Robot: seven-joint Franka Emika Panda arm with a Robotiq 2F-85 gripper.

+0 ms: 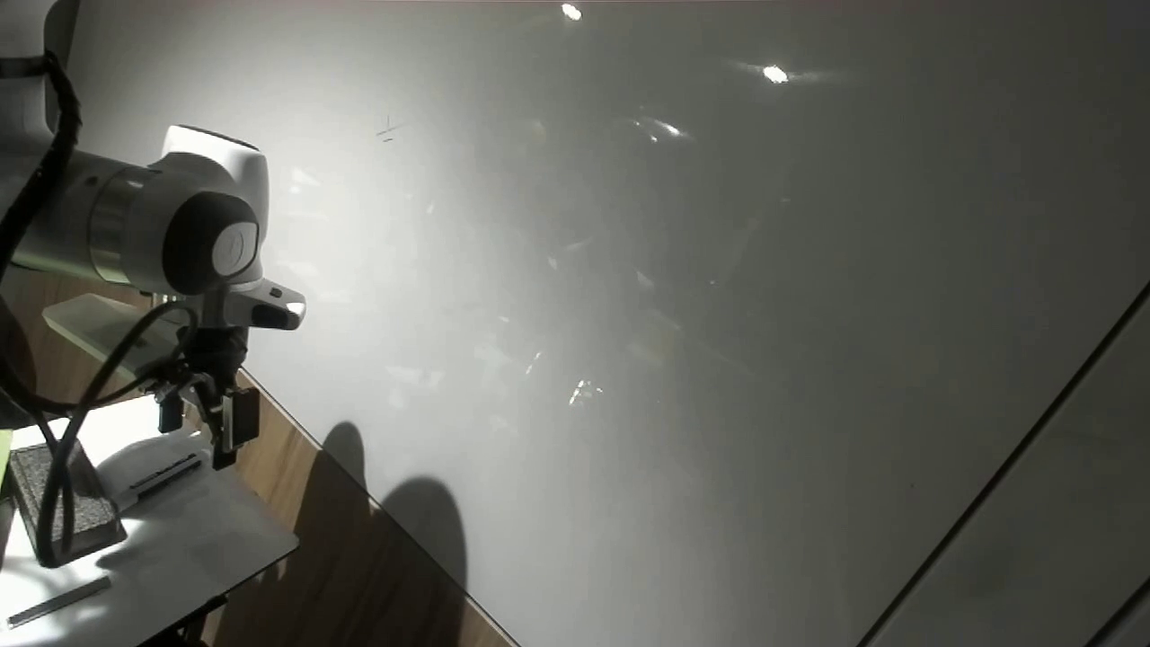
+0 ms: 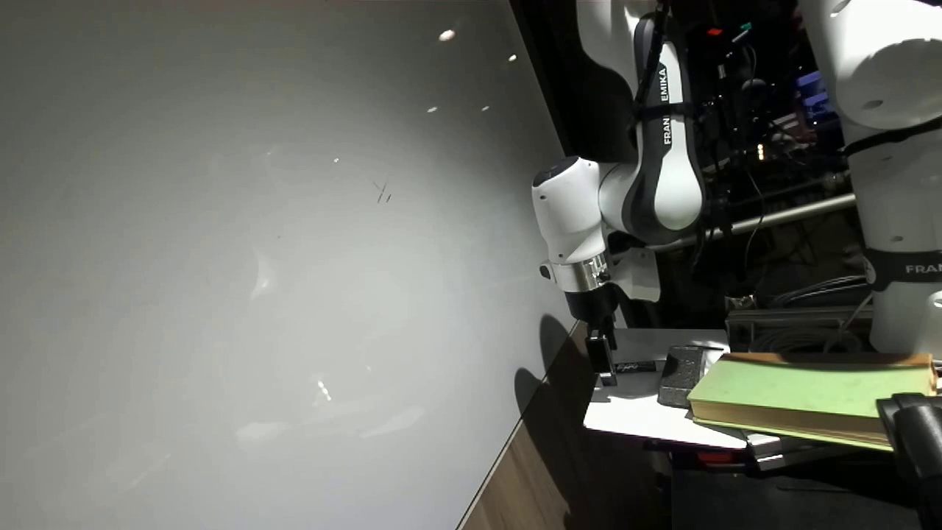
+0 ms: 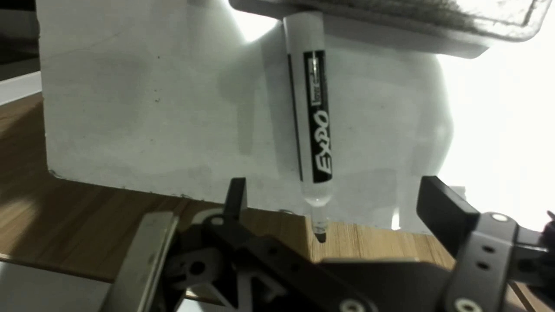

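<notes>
An Expo marker, white with a black label, lies on a white shelf in the wrist view. Its narrow clear end juts past the shelf's edge over brown wood. My gripper is open, its two dark fingers well apart. The marker's narrow end lies between them in this view, touching neither finger. From the first exterior view, the gripper hangs over the shelf, with the marker close by. The second exterior view shows the marker just beside the gripper.
A grey eraser lies at the marker's other end. Green-covered books sit beyond it. A large whiteboard rises next to the shelf, bearing a few short dark strokes. Black cables loop beside the arm.
</notes>
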